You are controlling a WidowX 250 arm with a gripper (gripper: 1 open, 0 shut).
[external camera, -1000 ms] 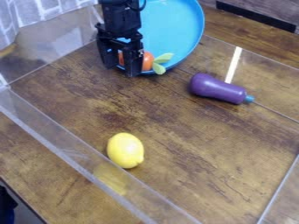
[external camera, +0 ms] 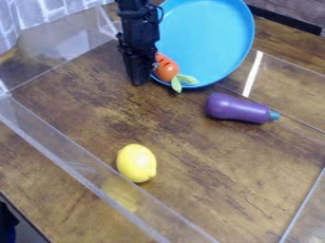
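My black gripper is at the top centre, at the left rim of a blue plate. An orange-red toy vegetable with pale green leaves rests on the plate's lower left, right beside the gripper. The gripper looks shut, with nothing visible held in it; its fingertips are dark and hard to make out.
A purple eggplant lies right of centre, and a yellow lemon is at the lower middle. Clear walls edge the wooden surface, whose middle is mostly free.
The gripper has shifted slightly right, uncovering more of the orange-red vegetable. The plate appears shifted slightly to the right; the lemon looks unmoved, the eggplant nudged slightly toward the front.
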